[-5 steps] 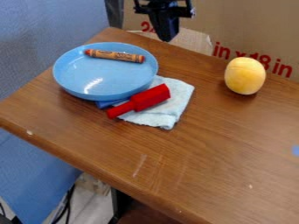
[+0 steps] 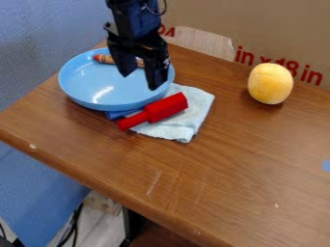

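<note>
My black gripper (image 2: 139,66) hangs low over the light blue plate (image 2: 98,89), its fingers apart and pointing down. An orange crayon-like stick (image 2: 103,59) lies on the plate, partly hidden behind the gripper. A red rolling-pin-shaped object (image 2: 165,108) rests on a folded pale cloth (image 2: 188,121) at the plate's front right, with something blue beneath the plate's edge.
A yellow round object (image 2: 269,83) stands at the right. The wooden table (image 2: 206,188) is otherwise clear in front and to the right; its left edge runs diagonally beside blue fabric. A cardboard wall closes the back.
My gripper has come down and left from the back of the scene to over the plate, now covering part of the orange stick.
</note>
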